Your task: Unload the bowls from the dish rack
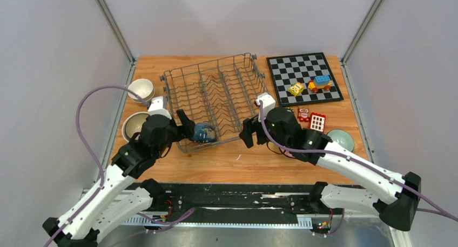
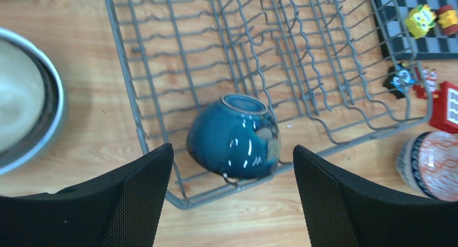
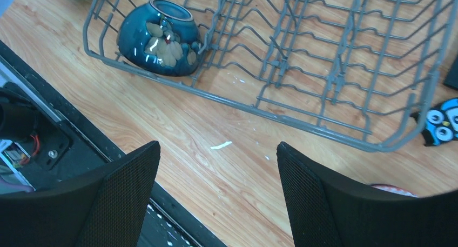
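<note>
One blue bowl lies tipped over in the front left corner of the wire dish rack (image 1: 190, 98), its foot facing up and away; pale petal shapes (image 3: 162, 46) show on its side in the right wrist view. My left gripper is open above the rack's front left corner, the bowl showing beyond and between its fingers, untouched. Open over bare wood in front of the rack is my right gripper, with nothing between its fingers. Stacked bowls (image 1: 135, 125) and white bowls (image 1: 141, 89) stand on the table left of the rack.
At the back right lies a checkered board (image 1: 302, 68) with toy vehicles on it. Small red toys (image 1: 317, 122) and a pale green dish (image 1: 341, 140) are on the right. Bare wood (image 1: 232, 166) stretches along the front of the rack.
</note>
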